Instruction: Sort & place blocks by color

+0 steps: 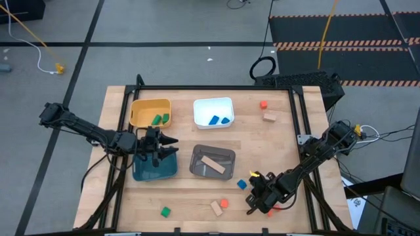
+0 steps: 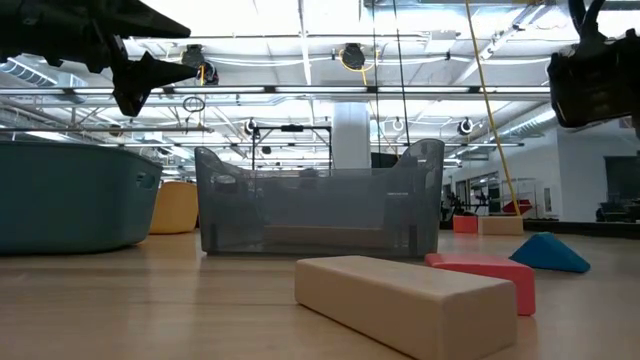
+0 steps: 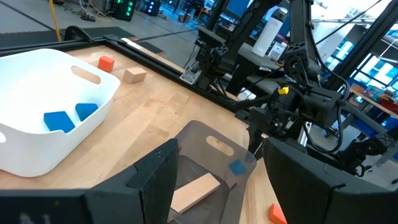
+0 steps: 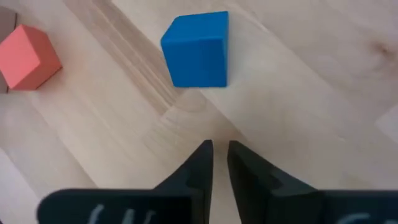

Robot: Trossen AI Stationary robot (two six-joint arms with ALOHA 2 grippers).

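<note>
In the right wrist view a blue block lies on the table, out beyond the fingertips of my right gripper. That gripper is shut with nothing between its fingers. From above, the same block sits just left of my right gripper. My left gripper hangs open over the teal bin, empty. Two blue blocks rest in the white bin, and green blocks in the orange bin. A wooden block is in the grey bin.
Loose on the table are a green block, a wooden block beside a red block, and another red block near a wooden one. A red piece is partly hidden under my right arm. Black frame bars border the table.
</note>
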